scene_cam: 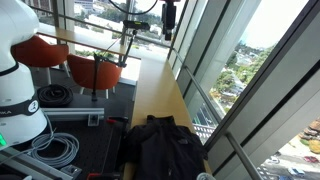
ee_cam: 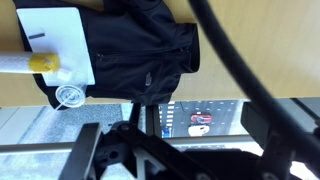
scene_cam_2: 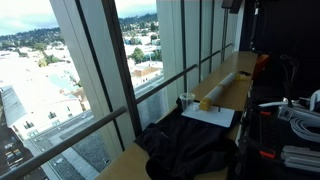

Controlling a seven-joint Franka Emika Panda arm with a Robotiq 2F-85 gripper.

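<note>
A black jacket (ee_cam: 150,55) with a small white logo lies spread on the wooden counter (ee_cam: 240,60); it also shows as dark cloth (scene_cam: 165,150) in exterior view 1. My gripper is open and empty, with its dark fingers (ee_cam: 262,125) wide apart. It hangs high over the counter, clear of the jacket; in exterior view 1 only its dark lower part (scene_cam: 168,16) appears at the top edge. A white sheet (scene_cam_2: 208,116) lies by the jacket, with a white tube with a yellow end (scene_cam_2: 207,103) and a clear cup (scene_cam_2: 186,101) close by.
Tall windows with a metal rail (scene_cam_2: 150,92) run along one side of the counter. A dark cable (ee_cam: 230,55) crosses the wrist view. Coiled white cable (scene_cam: 55,150) lies beside the white robot base. Bare counter (scene_cam: 158,90) stretches beyond the jacket.
</note>
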